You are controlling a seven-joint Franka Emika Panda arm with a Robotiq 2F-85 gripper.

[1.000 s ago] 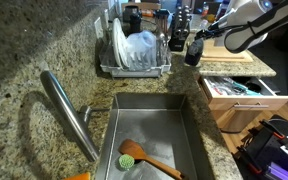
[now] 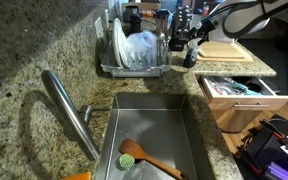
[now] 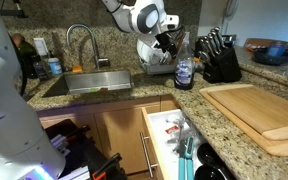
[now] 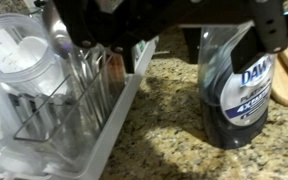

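A clear bottle of dark blue Dawn soap (image 4: 246,95) stands upright on the granite counter in the wrist view. Exterior view 1 has the same bottle (image 2: 191,56) right of the dish rack, and in exterior view 2 the bottle (image 3: 184,68) stands before the knife block. My gripper is open, its dark fingers apart, with counter showing through the gap. The bottle is beside the right finger (image 4: 192,42), not visibly between the two; whether they touch I cannot tell. Exterior view 1 puts the gripper (image 2: 177,44) at the bottle's upper right.
A white dish rack (image 4: 119,110) with plates and cups is close on the left. The sink (image 2: 154,105) contains a wooden spoon (image 2: 156,161) and a green scrubber (image 2: 132,148). Cutting boards (image 3: 254,105) lie beyond the bottle, and a drawer (image 2: 242,95) is pulled out.
Over the last second, the arm has come leftward toward the dish rack in exterior view 1. The bottle appears slightly farther left and lower than a second ago.
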